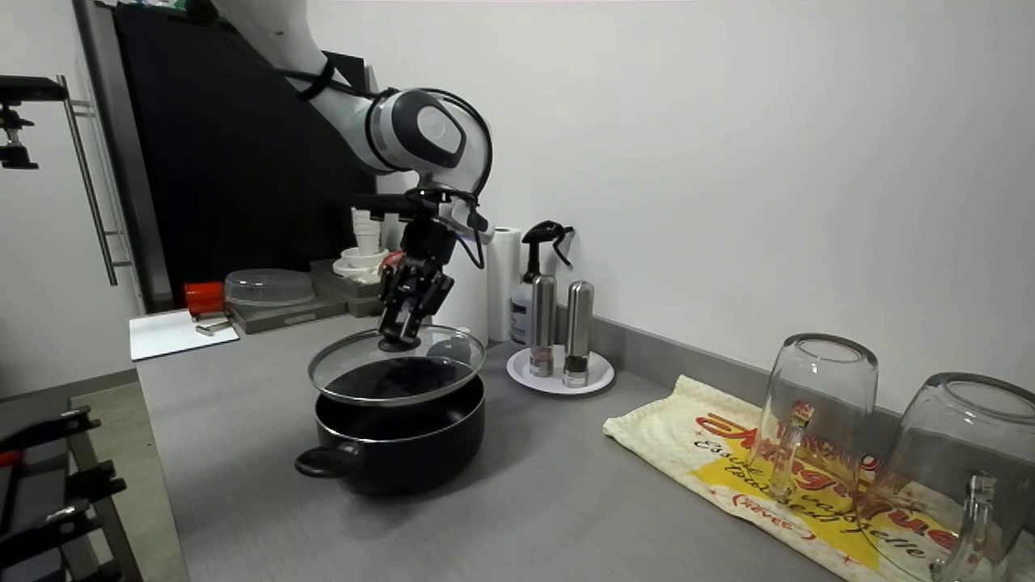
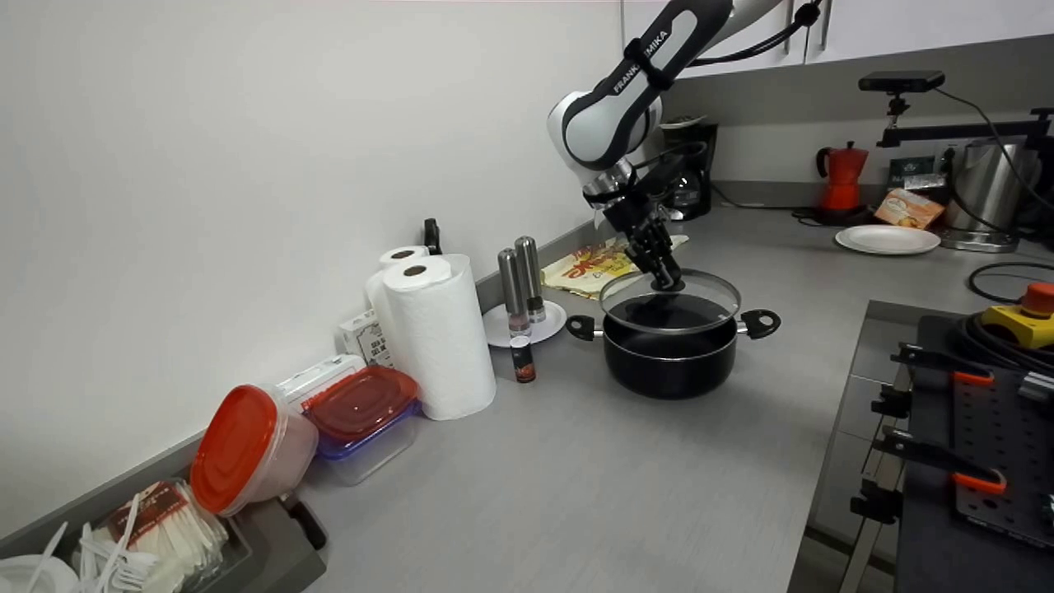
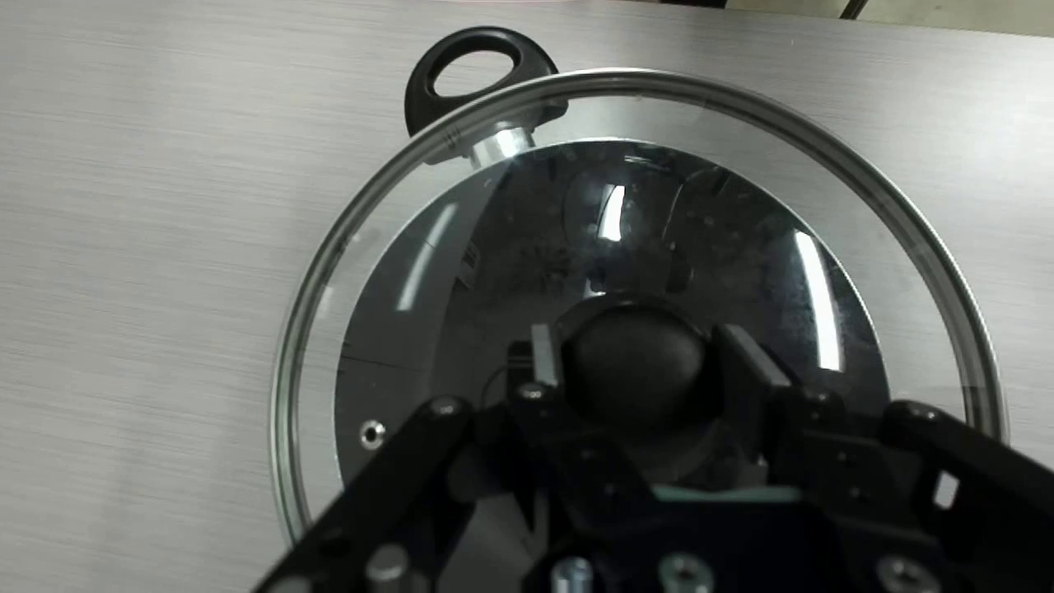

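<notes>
A round glass lid [image 1: 335,373] with a metal rim hangs slightly tilted just above the black pot [image 1: 417,451]. My gripper [image 1: 400,339] is shut on the lid's dark knob [image 3: 637,366], which sits between the two fingers in the wrist view. From the second exterior view, the lid [image 2: 716,291] overlaps the pot's opening, and a gap shows between its rim and the pot [image 2: 672,371]. One pot handle [image 3: 479,74] sticks out past the lid in the wrist view.
Two metal grinders [image 1: 577,330] stand on a white plate [image 1: 593,381] near the wall. Paper towel rolls [image 2: 440,336] are beyond it. Glass mugs [image 1: 815,417] rest on a printed cloth [image 1: 694,436]. Counter [image 2: 553,484] in front of the pot is clear.
</notes>
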